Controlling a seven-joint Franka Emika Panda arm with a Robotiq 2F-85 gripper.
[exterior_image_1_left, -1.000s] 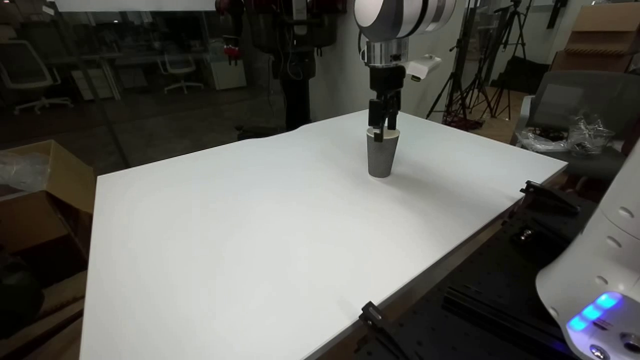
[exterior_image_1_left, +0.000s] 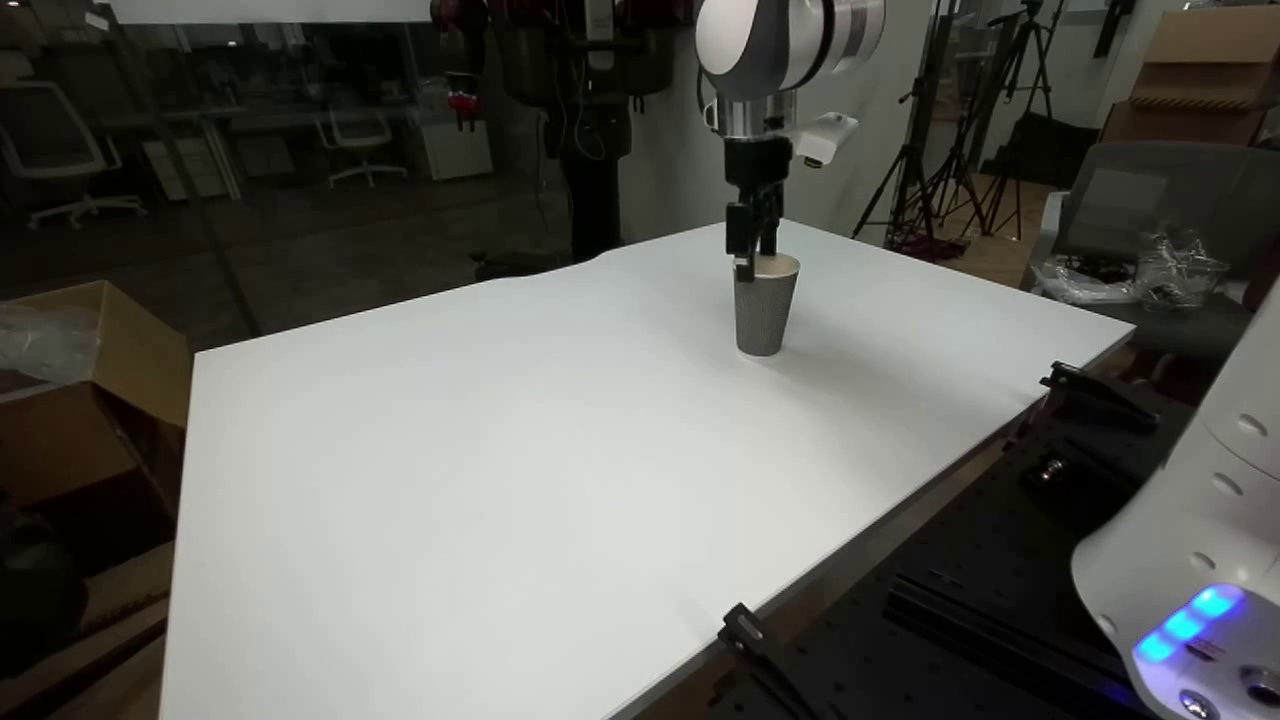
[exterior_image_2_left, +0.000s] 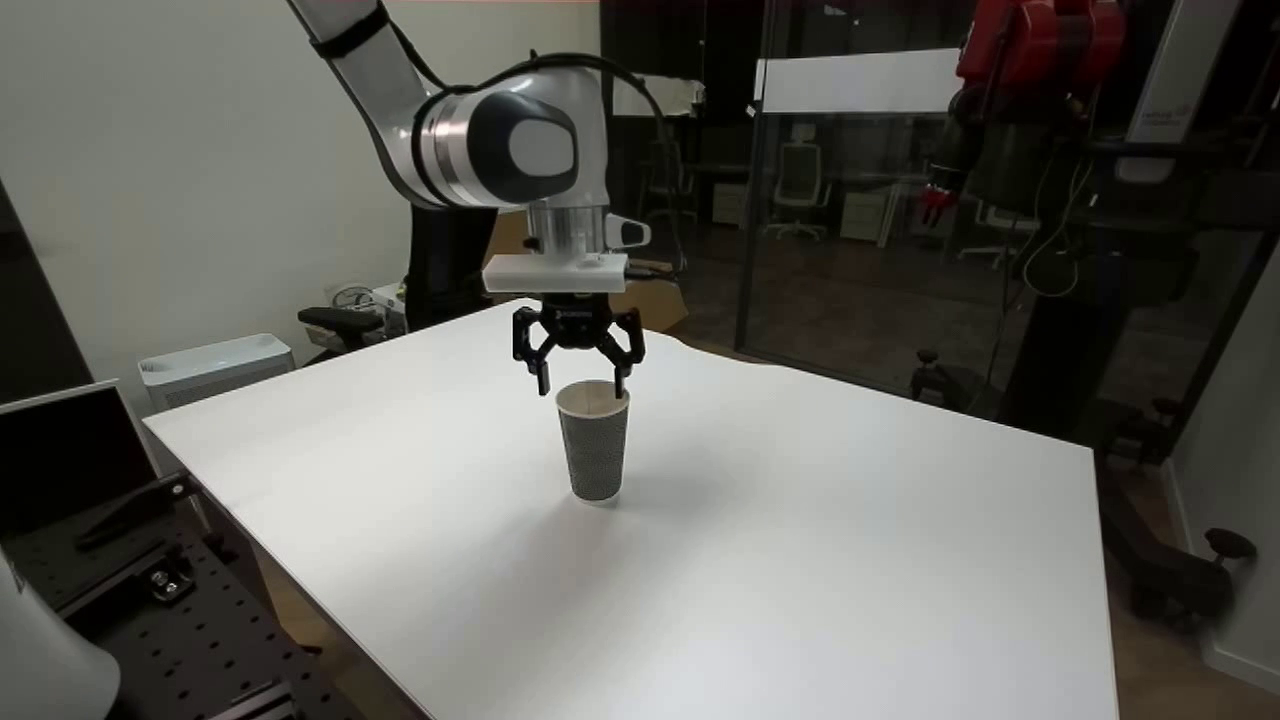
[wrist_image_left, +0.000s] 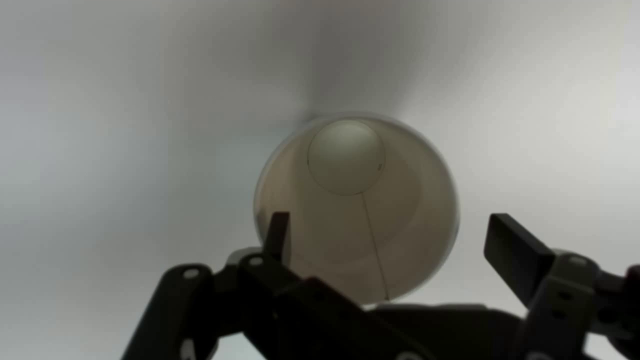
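Observation:
A grey paper cup (exterior_image_1_left: 764, 314) stands upright on the white table, its mouth facing up. In the second exterior view the cup (exterior_image_2_left: 594, 454) has my gripper (exterior_image_2_left: 582, 390) over it, open. From the wrist view, the cup's pale inside (wrist_image_left: 360, 240) looks empty. My gripper spreads its fingers wide there: the left fingertip (wrist_image_left: 277, 237) overlaps the cup's near-left rim, while the right one (wrist_image_left: 510, 258) shows over bare table, clear of the rim. Whether either finger touches the cup, I cannot tell.
The white table (exterior_image_1_left: 480, 480) is otherwise bare, with wide free room around the cup. Black clamps (exterior_image_1_left: 750, 630) sit along its edge by the robot base (exterior_image_1_left: 1200, 576). A cardboard box (exterior_image_1_left: 132, 360) stands off the table's left side.
In the first exterior view, my gripper has shifted a little to the left relative to the cup. The cup stands where it was.

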